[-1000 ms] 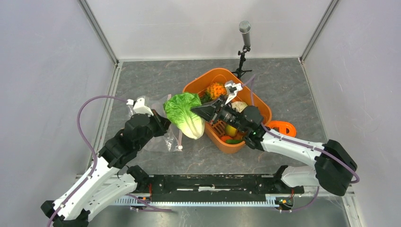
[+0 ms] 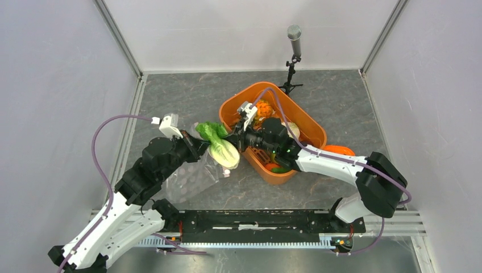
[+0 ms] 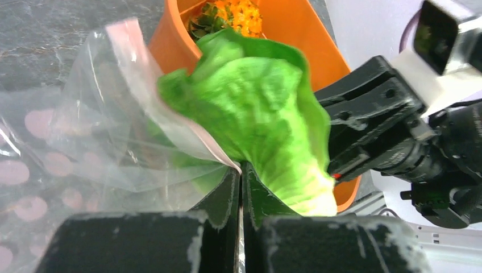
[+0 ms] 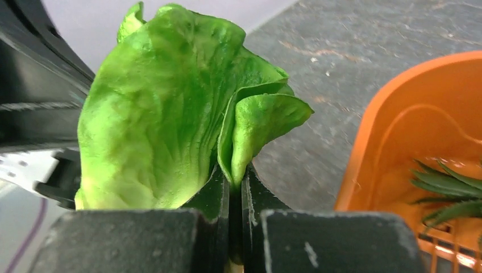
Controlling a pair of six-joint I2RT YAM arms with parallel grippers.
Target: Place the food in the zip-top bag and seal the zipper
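A leafy green cabbage (image 2: 223,149) with a pale base hangs between the two arms, beside the orange basket. My right gripper is shut on its leaf, as the right wrist view shows close up. The clear zip top bag (image 2: 193,179) lies to the left, its sheet spread toward the table's front. My left gripper is shut on the bag's edge, and the white zipper strip (image 3: 187,126) runs up from those fingertips. The cabbage stands right against the bag's mouth in the left wrist view; how much of it is inside cannot be told.
An orange basket (image 2: 315,128) holds several toy foods, among them an orange flowery piece (image 3: 241,18). Behind it stands a microphone on a small stand (image 2: 294,42). An orange lid-like thing (image 2: 339,150) lies right of the basket. Grey table (image 2: 182,94) is bare at the back left.
My right gripper has moved left and turned, carrying the cabbage toward the bag. The cabbage now appears narrower and more upright. The left gripper has moved a little up and to the right, still on the bag.
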